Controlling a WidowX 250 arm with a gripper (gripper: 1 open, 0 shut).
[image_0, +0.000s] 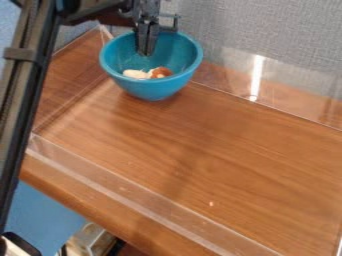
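A teal bowl (155, 85) sits at the back left of the wooden surface. Inside it lie a pale oblong item (136, 73) and an orange-red round item (160, 73). My gripper (146, 51) hangs over the bowl's back part, fingers pointing down and looking shut, with nothing visible between them.
The wooden tabletop (214, 170) is clear across the middle and right, bordered by transparent low walls. A grey textured wall stands behind. The black arm runs along the left edge.
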